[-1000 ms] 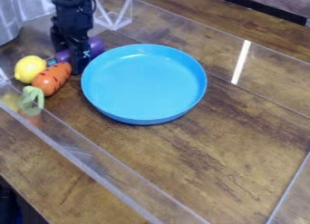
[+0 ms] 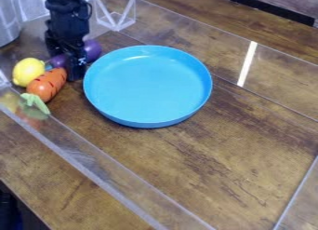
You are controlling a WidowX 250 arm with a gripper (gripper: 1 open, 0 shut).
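Observation:
My black gripper point(image 2: 71, 49) is at the top left, lowered over a purple toy point(image 2: 89, 49), with its fingers around or beside it; whether it touches is hard to tell. Below it lie a yellow lemon point(image 2: 28, 71) and an orange carrot point(image 2: 47, 84) with a pale green top. A blue round plate point(image 2: 148, 87) sits to their right. The fingertips are dark and partly hidden among the toys.
Bare wooden table point(image 2: 236, 159) fills the right and lower areas. A clear barrier runs along the left side, and a metal container point(image 2: 7, 20) stands at the upper left edge.
The gripper has shifted slightly at the purple toy, and the carrot has been nudged and turned a little; the plate looks unchanged.

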